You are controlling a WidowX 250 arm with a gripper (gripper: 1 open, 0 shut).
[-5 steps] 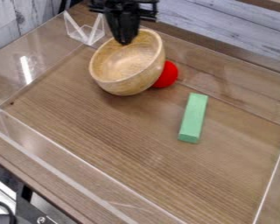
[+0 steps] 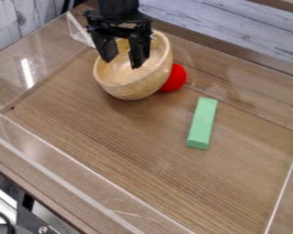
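Observation:
The black gripper [image 2: 118, 51] hangs over a large pale wooden bowl [image 2: 136, 87], its fingers spread open and reaching down to the bowl's upper opening. Nothing shows between the fingers. A red round object [image 2: 175, 79] sits against the bowl's right side, partly hidden by it. A light green bar [image 2: 201, 123] lies apart on the table to the lower right.
The wooden table [image 2: 113, 164] is clear across the front and left. A clear plastic item stands at the back left behind the bowl. Cables and dark floor show past the table's lower left edge.
The gripper has come down and forward over the bowl, its fingers now lower in the view. The bowl, red object and green bar have not visibly moved.

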